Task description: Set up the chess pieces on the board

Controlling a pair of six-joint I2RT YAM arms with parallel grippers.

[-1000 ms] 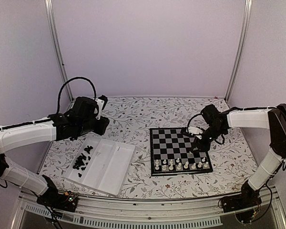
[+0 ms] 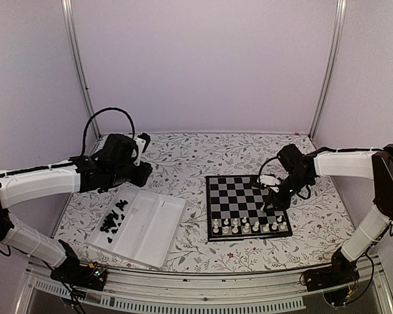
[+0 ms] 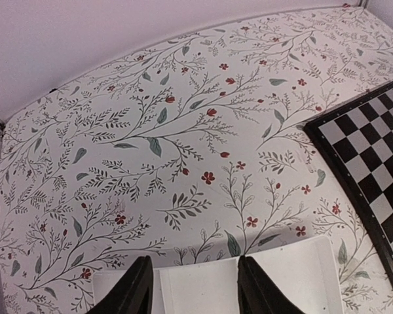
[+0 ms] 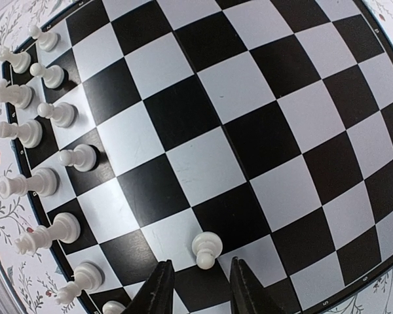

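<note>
The checkered board (image 2: 232, 190) lies right of centre, its near edge lined with white pieces (image 2: 247, 229). In the right wrist view a lone white pawn (image 4: 207, 244) stands upright, out from the other white pieces. My right gripper is over the board with its fingers apart; the pawn's head shows in the gap between the fingertips, with neither finger seen touching it. Black pieces (image 2: 109, 223) lie loose in the left compartment of the white tray (image 2: 150, 229). Above the tray's far edge my left gripper stands open and empty.
White back-row pieces (image 4: 29, 184) and a few pawns (image 4: 80, 157) stand close together along one board edge. The far part of the board is bare. Between tray and board, the flowered tabletop (image 2: 193, 196) is clear, as is the area behind them.
My right gripper has shifted very slightly over the same part of the board. The left arm has drifted slightly to the right. The pieces in the tray and along the near edge look unchanged.
</note>
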